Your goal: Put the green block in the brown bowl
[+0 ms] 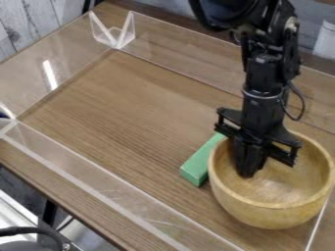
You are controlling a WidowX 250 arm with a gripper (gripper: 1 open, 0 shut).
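Observation:
The brown bowl (275, 204) stands in the near right corner of the tabletop. Against its left side, or very close to it, lies the green block (199, 163) on the wood, outside the bowl. My gripper (249, 165) points down at the bowl's back left rim, its lower end reaching into the bowl's mouth. Dark finger parts overlap the rim there, and their tips are hard to make out, so whether they pinch the rim does not show. The block's back end sits just left of the gripper.
Clear low walls edge the wooden tabletop (124, 118). A clear white-edged piece (114, 31) stands at the back left. Most of the wood left of the block is bare. Cables loop beside the arm.

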